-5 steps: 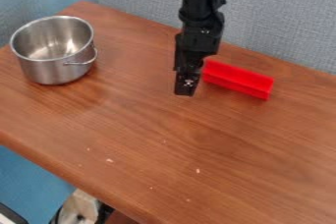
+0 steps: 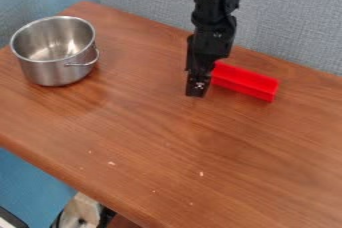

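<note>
A black gripper (image 2: pixel 198 80) points down at the middle of the wooden table, its tips low beside the left end of a red bar-shaped object (image 2: pixel 246 83), partly covering that end. Whether its fingers are open or shut, or touch the red object, is not clear. A steel pot (image 2: pixel 54 64) with a wire handle stands at the left.
The wooden table (image 2: pixel 201 162) is clear across its front and right. Grey padded walls rise behind it, and a blue surface shows past its left edge, with some items at the bottom left corner.
The gripper has shifted slightly to the right, toward the red object. The pot and red object look unmoved.
</note>
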